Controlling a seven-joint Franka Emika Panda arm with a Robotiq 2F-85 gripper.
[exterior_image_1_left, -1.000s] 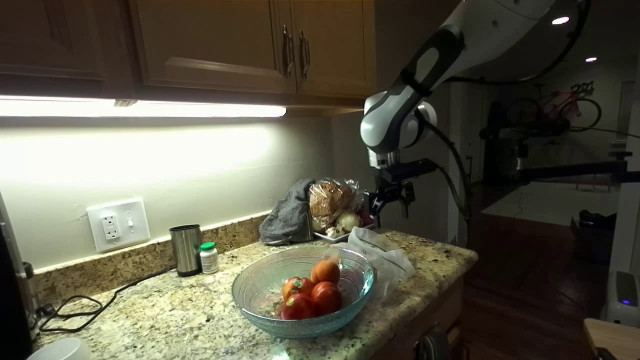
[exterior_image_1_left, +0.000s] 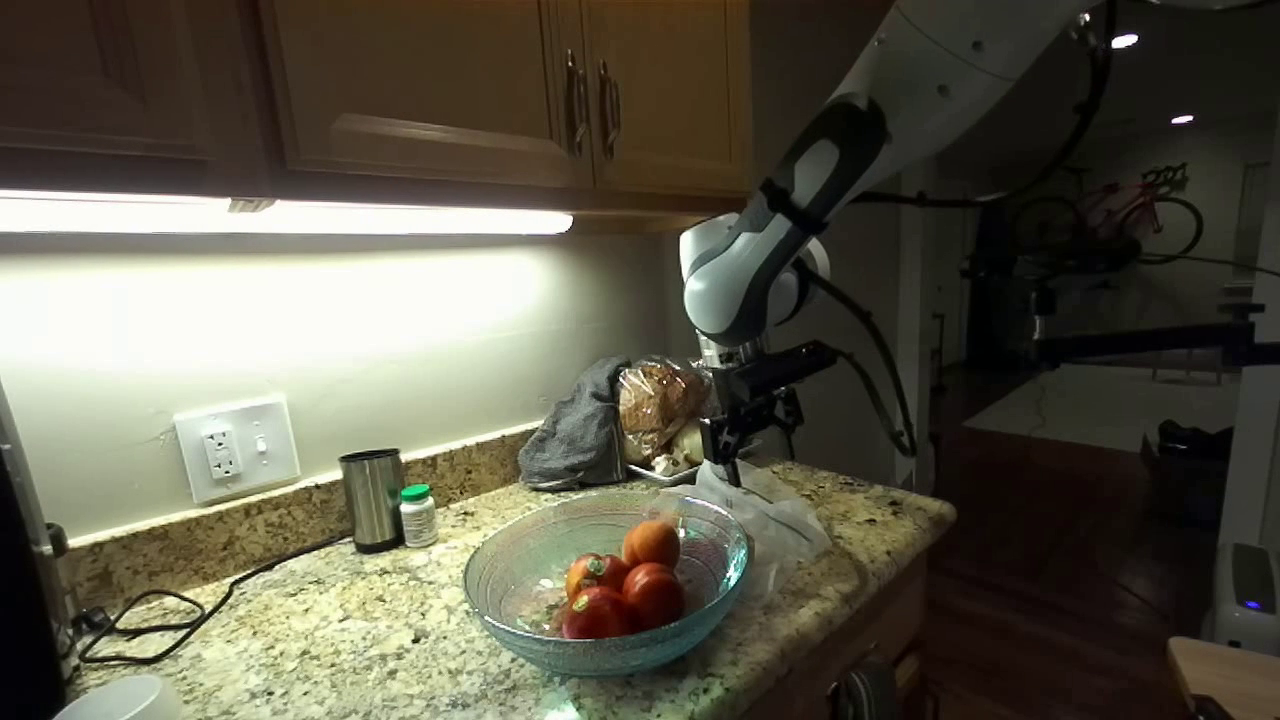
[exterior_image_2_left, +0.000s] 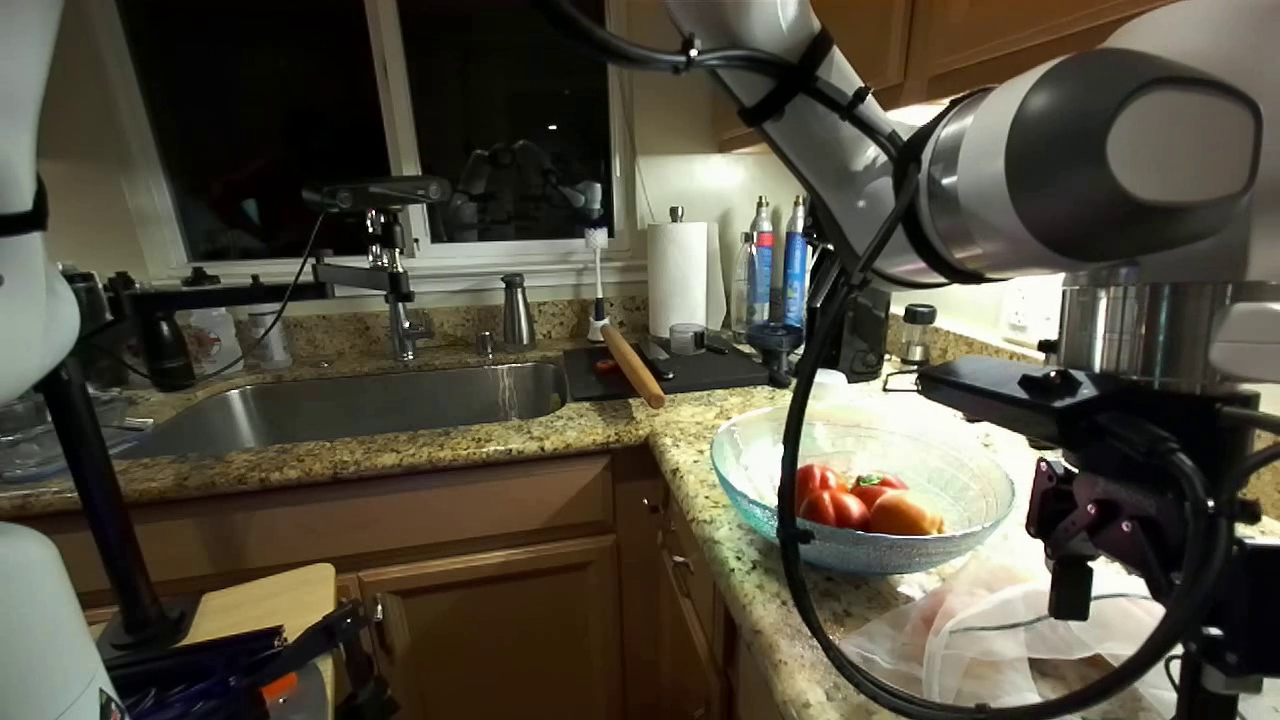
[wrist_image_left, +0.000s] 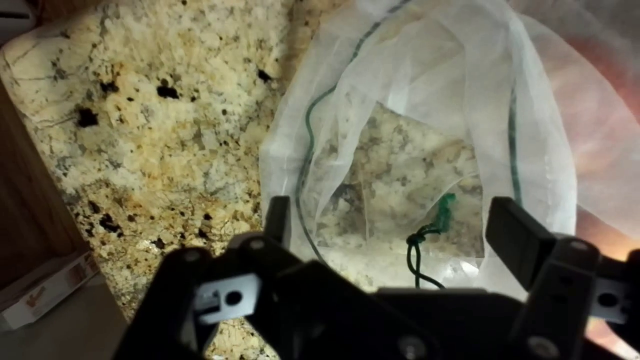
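A sheer white mesh bag (wrist_image_left: 414, 72) with a dark green drawstring lies on the counter, its mouth spread below my gripper. The fingers stand wide apart, one finger near each side of the bag's opening, and nothing is gripped between them. In exterior view 1 my gripper (exterior_image_1_left: 750, 450) hangs pointing down over the back end of the bag (exterior_image_1_left: 780, 528). Beside the bag stands a glass bowl (exterior_image_1_left: 504, 576) with several red and orange fruits (exterior_image_1_left: 651, 595) in it. Whether the fingertips touch the mesh I cannot tell.
Behind the gripper are a bagged loaf (exterior_image_1_left: 657, 402) and a grey cloth (exterior_image_1_left: 582, 432). A steel cup (exterior_image_1_left: 373, 502) and a green-capped bottle (exterior_image_1_left: 417, 516) stand near the wall. The counter's edge (exterior_image_1_left: 888, 552) lies to the right; bare granite shows left of the bowl.
My arm has come down and to the left in exterior view 1, bringing the gripper from above the bag to close over it. The bowl and its fruit have not moved.
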